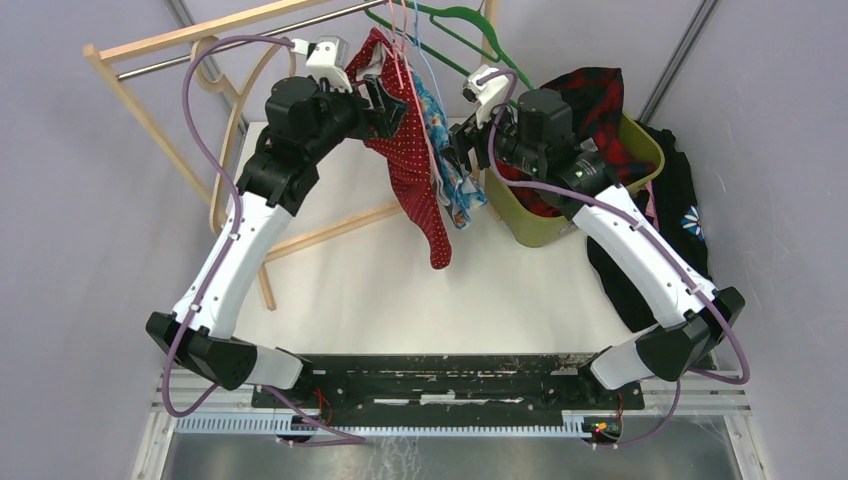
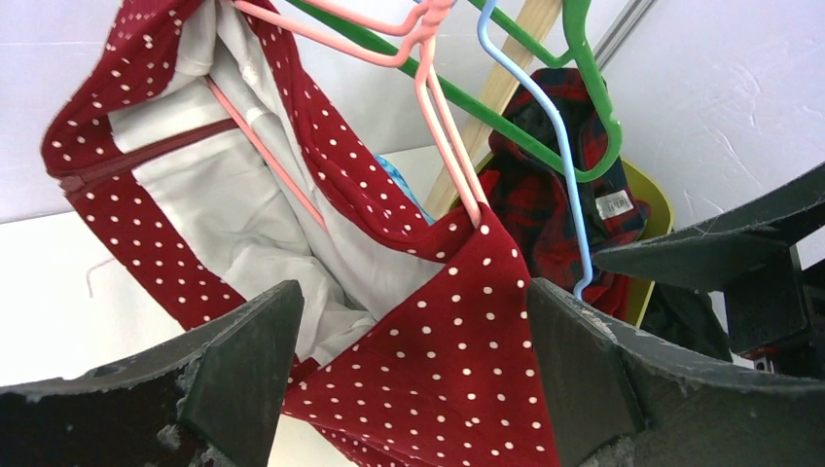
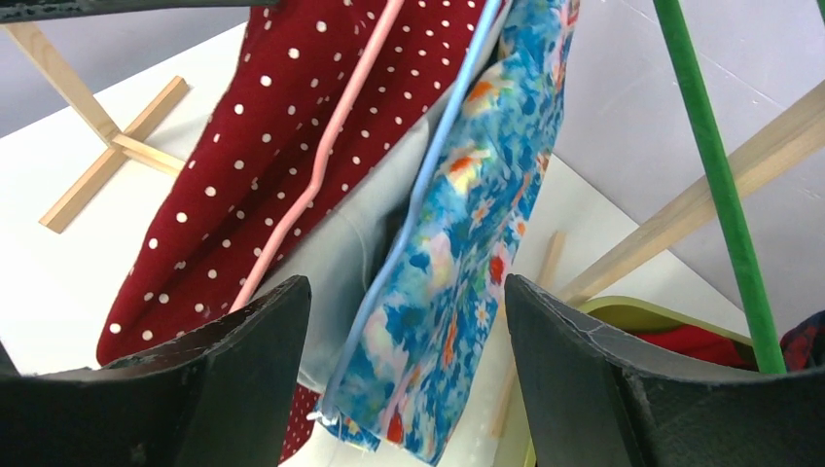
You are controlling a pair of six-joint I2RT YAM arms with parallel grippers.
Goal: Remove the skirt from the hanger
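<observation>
A red skirt with white dots [image 1: 408, 165] hangs on a pink hanger [image 2: 443, 117]; its pale lining faces the left wrist camera. Behind it hangs a blue flowered garment [image 3: 457, 253] on a light blue hanger [image 3: 413, 209]. My left gripper is open, and the skirt shows beyond and between its fingers, not clamped. On the other side, my right gripper is part open. In the right wrist view the blue hanger's end and the flowered cloth appear between its fingers, with a gap at the right finger. Whether they touch the left finger is unclear.
A wooden rack with a metal rail [image 1: 250, 42] runs along the back left. A green hanger hangs beside the clothes. An olive bin [image 1: 537, 228] holding dark red plaid cloth stands under my right arm. White floor in front is clear.
</observation>
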